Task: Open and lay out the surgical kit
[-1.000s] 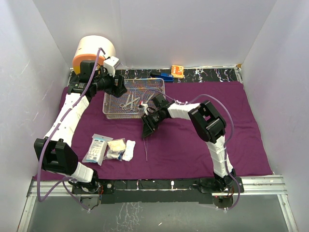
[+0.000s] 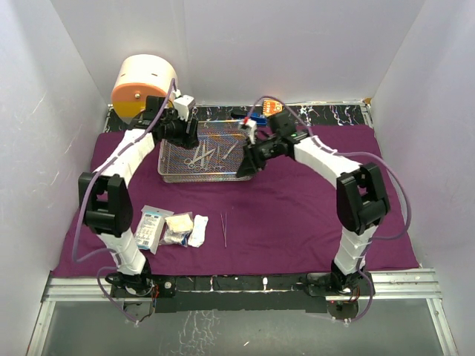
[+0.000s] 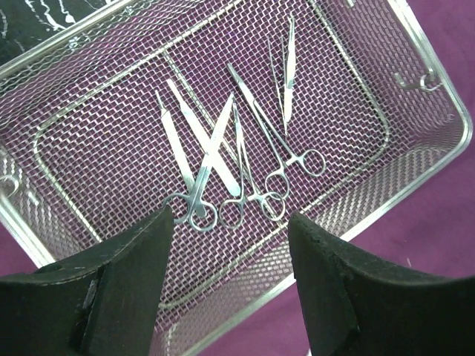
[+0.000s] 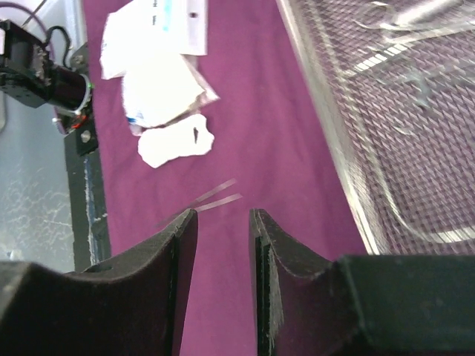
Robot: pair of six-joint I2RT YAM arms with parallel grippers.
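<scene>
A wire mesh tray (image 2: 171,178) lies at the back left of the purple drape. Inside it are scissors (image 3: 211,159), clamps (image 3: 245,178), scalpel handles (image 3: 175,141) and tweezers (image 3: 289,68). Over the tray's left part hangs my left gripper, its fingers apart and empty. My right gripper is above the tray's front right corner, fingers parted and nothing between them. On the drape in front of the tray lies a thin pair of tweezers (image 2: 225,230). Beside it are a white cloth roll (image 2: 198,231), a bagged gauze pack (image 2: 178,226) and a flat printed packet (image 2: 151,228).
An orange-and-peach drum (image 2: 141,81) stands behind the left arm. A blue item (image 2: 256,119) and an orange box (image 2: 272,109) sit on the dark strip at the back. The drape's right half (image 2: 297,230) is bare.
My right gripper has risen away from the tweezers on the drape and moved right and back to the tray's corner. The left gripper has shifted slightly right over the tray.
</scene>
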